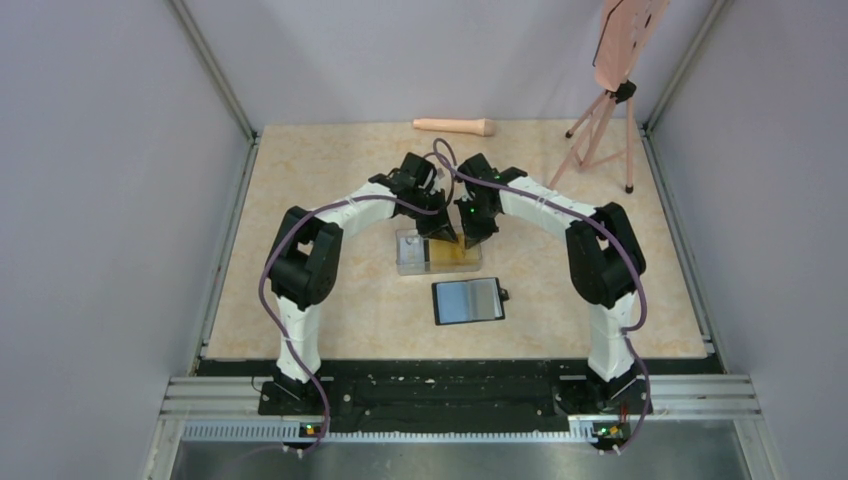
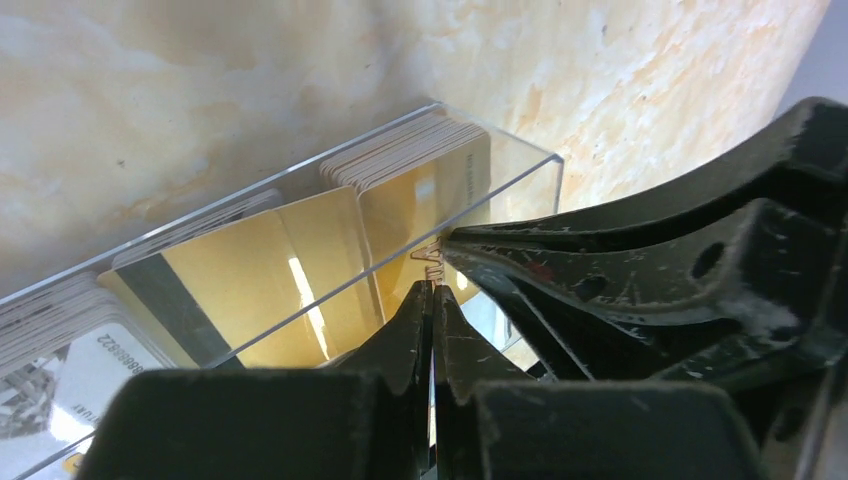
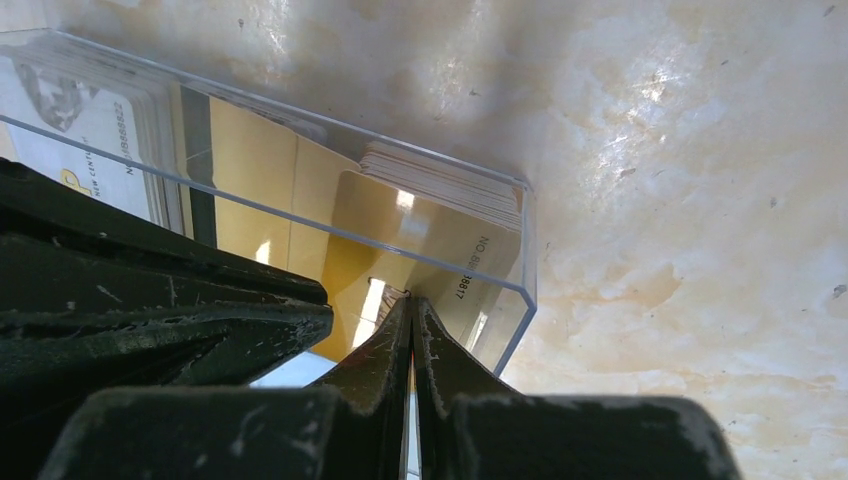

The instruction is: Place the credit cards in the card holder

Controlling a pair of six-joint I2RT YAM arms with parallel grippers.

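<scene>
In the top view, a clear box (image 1: pixel 410 269) holds white-silver cards (image 1: pixel 411 249) at its left and gold cards (image 1: pixel 447 254) at its right. Both grippers are over the gold end, tips close together. My left gripper is shut, its tips down at the gold cards, with nothing seen between them. My right gripper is shut too, tips at the numbered gold stack (image 3: pixel 455 255); no card shows in its fingers. One gold card (image 2: pixel 275 275) lies partly over the end stack. The black-edged card holder (image 1: pixel 468 301) lies open in front of the box.
A pink microphone-shaped object (image 1: pixel 453 126) lies at the back edge, and a pink tripod (image 1: pixel 605 130) stands back right. The box's clear walls rise around the cards. Bare table lies on both sides of the card holder.
</scene>
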